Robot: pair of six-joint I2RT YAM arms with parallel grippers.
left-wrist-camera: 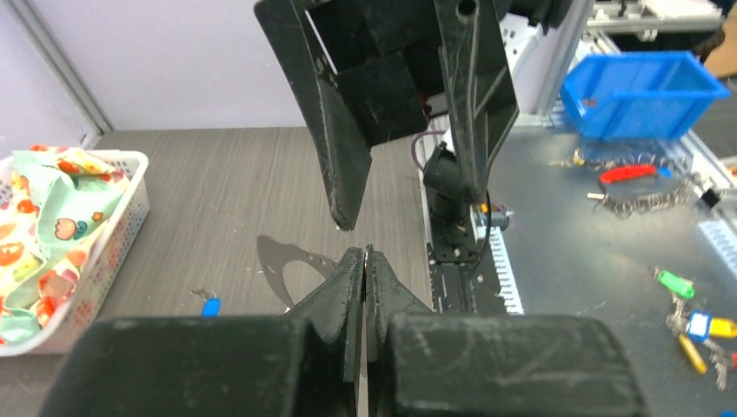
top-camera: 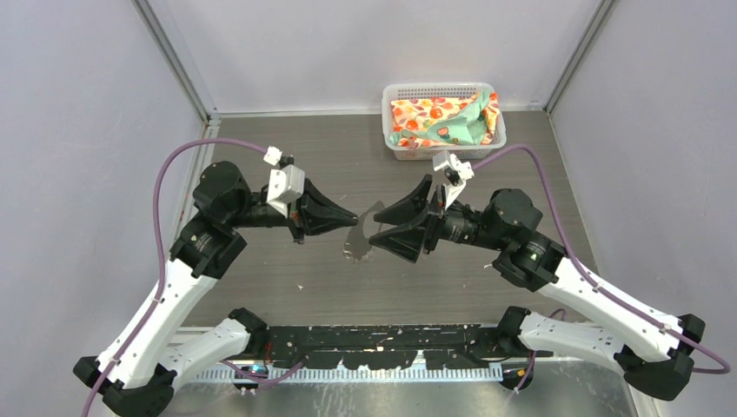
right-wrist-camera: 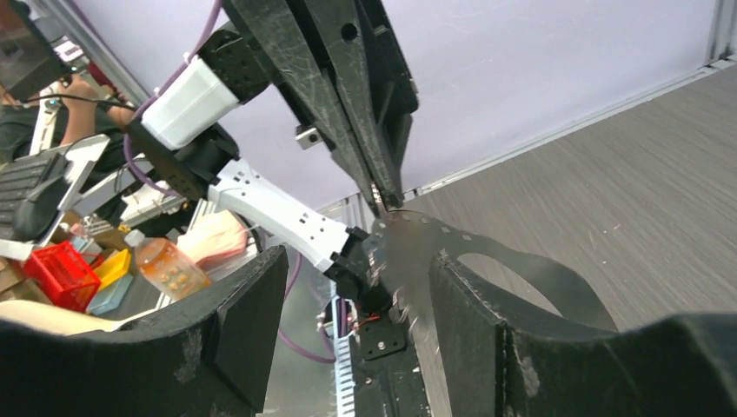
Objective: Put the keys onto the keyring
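My left gripper (top-camera: 352, 220) is shut at mid-workspace, a thin silvery piece between its tips, likely part of the keyring; too small to tell more. My right gripper (top-camera: 381, 228) faces it from the right with fingers apart and nothing clearly between them. In the right wrist view the left fingertips stand just beyond the opening between the right fingers. A small key with a blue tag (left-wrist-camera: 210, 307) shows beyond the left gripper in the left wrist view; whether it lies on the floor or elsewhere is unclear.
A white basket (top-camera: 391, 122) with patterned cloth stands at the back right. The grey floor (top-camera: 304, 148) is otherwise largely clear. In the left wrist view several tagged keys (left-wrist-camera: 675, 281) and a blue bin (left-wrist-camera: 634, 100) lie on a metal surface at the right.
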